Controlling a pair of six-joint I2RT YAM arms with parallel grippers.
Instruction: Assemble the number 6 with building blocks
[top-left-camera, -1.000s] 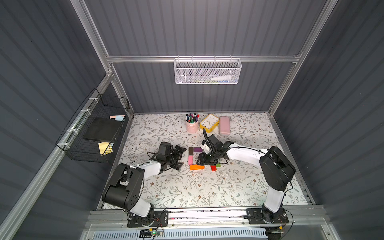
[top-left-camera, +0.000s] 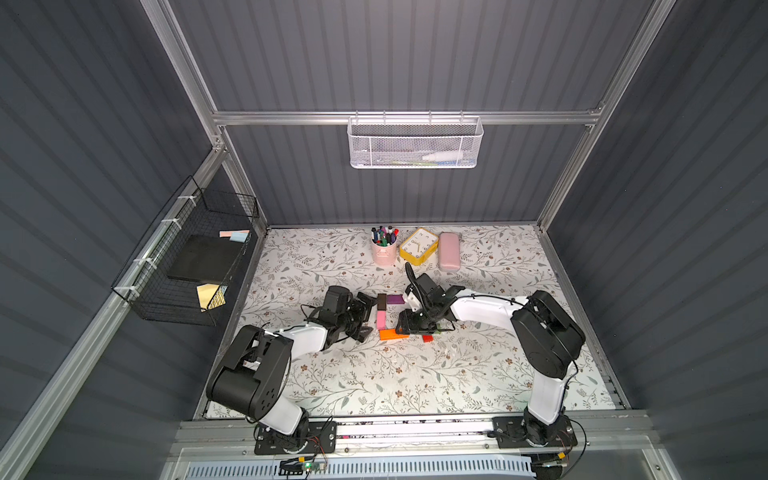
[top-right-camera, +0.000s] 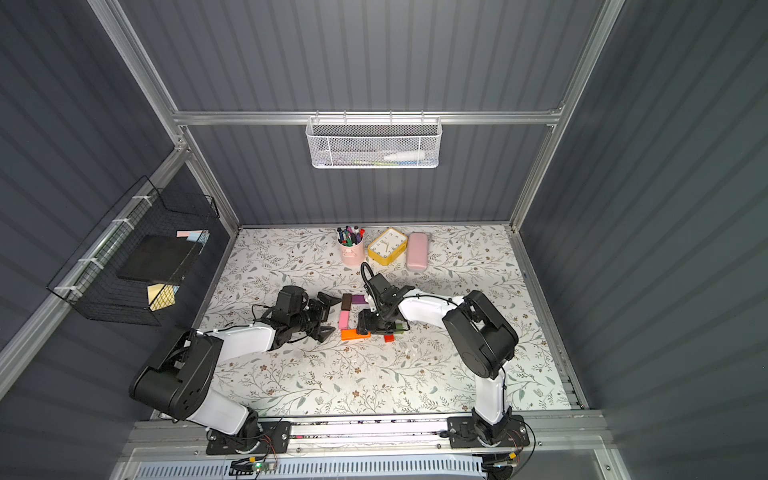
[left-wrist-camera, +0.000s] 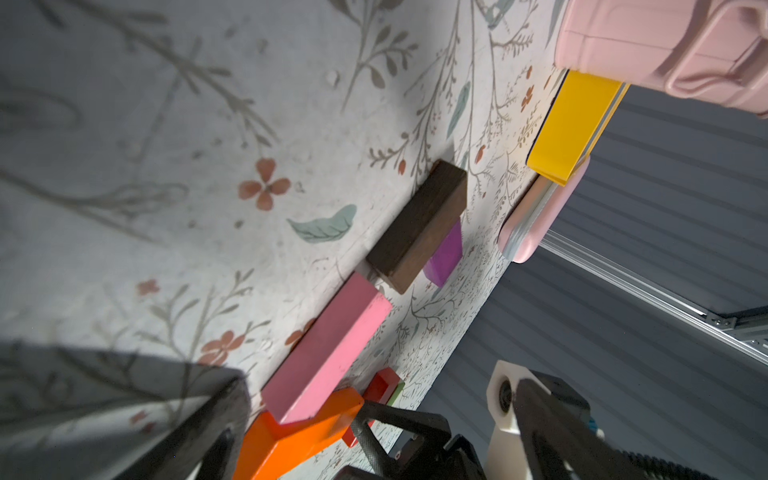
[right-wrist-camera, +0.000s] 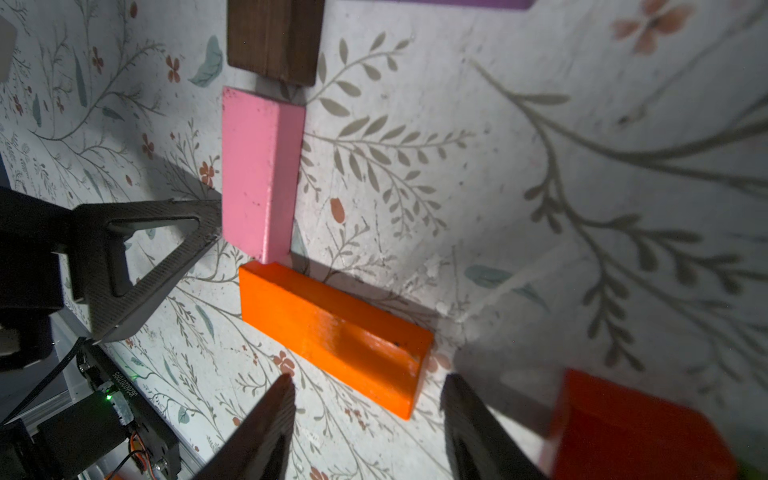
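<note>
In the top left view, a dark brown block (top-left-camera: 381, 302) and a pink block (top-left-camera: 381, 319) form an upright column. A purple block (top-left-camera: 395, 299) extends right from the brown one's top. Below the pink block lies an orange block (top-left-camera: 393, 334), slightly slanted in the right wrist view, its left end by the pink block's lower end. A red block (right-wrist-camera: 640, 432) sits to its right, with a green block (top-right-camera: 399, 329) mostly hidden. My left gripper (top-left-camera: 370, 314) is open left of the pink block, one finger (right-wrist-camera: 152, 264) close beside it. My right gripper stands open by the orange block's right end.
A pink pen cup (top-left-camera: 385, 254), a yellow clock (top-left-camera: 419, 245) and a pink case (top-left-camera: 449, 252) stand at the back. Both grippers are close together around the blocks. The front of the table is clear.
Over the last second my left gripper has shifted slightly right towards the pink block. The right gripper has moved slightly right and covers more of the green block. The column has stayed put.
</note>
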